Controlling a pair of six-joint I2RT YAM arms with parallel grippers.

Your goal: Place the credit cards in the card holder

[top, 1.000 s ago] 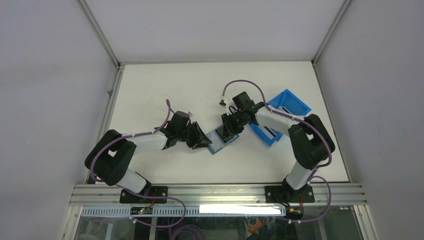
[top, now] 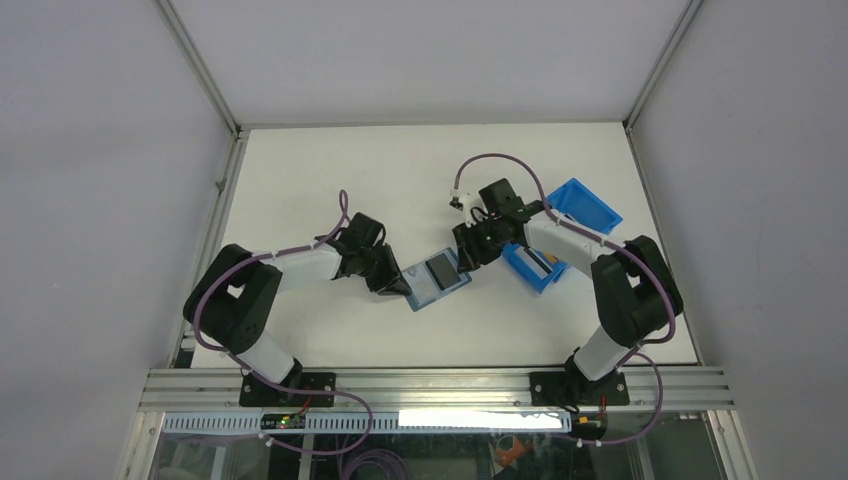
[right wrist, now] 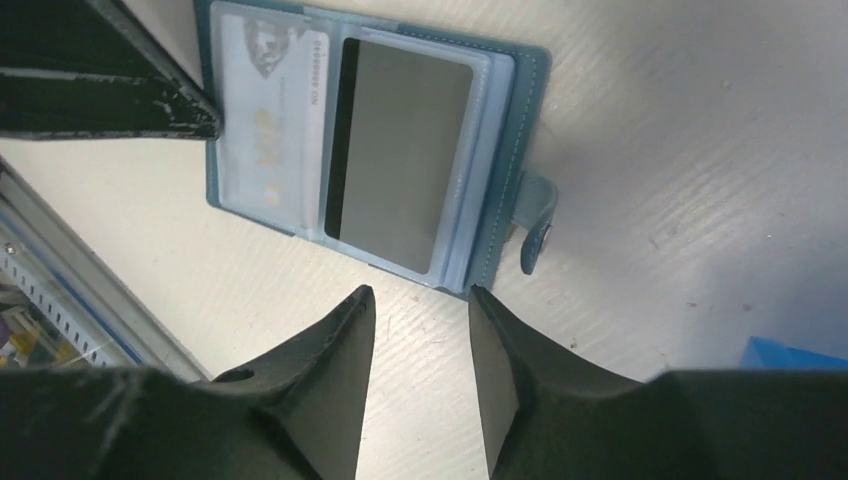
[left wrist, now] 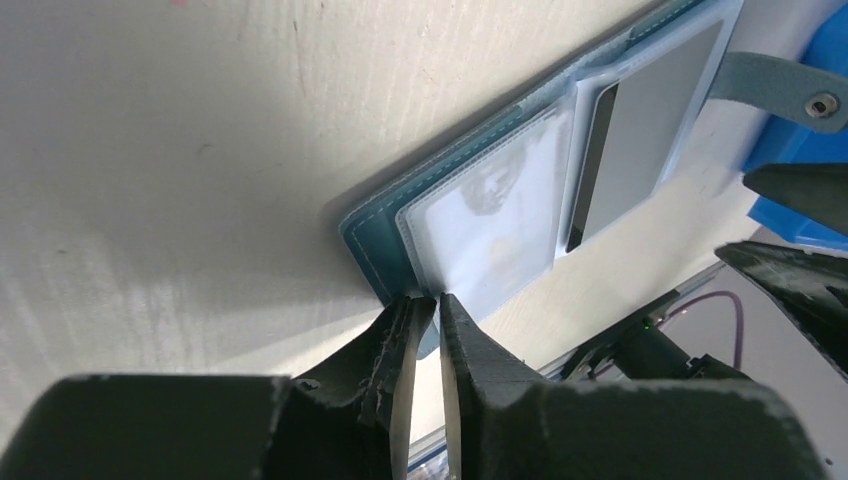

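The teal card holder lies unfolded on the table between both arms. In the left wrist view, my left gripper is shut on the holder's edge at its left end. Under its clear sleeves are a whitish card and a grey card with a black stripe. My right gripper stands part open just off the holder's right end, with nothing between its fingers. In the right wrist view the grey card looks fully within its sleeve, and a snap strap curls up beyond it.
A blue divided box stands to the right, partly beneath the right arm. Another dark-striped card lies in its near compartment. The table's left and far parts are bare.
The holder has slid slightly left along with my left gripper. My right gripper has drawn back a little to the right, uncovering more of the grey card.
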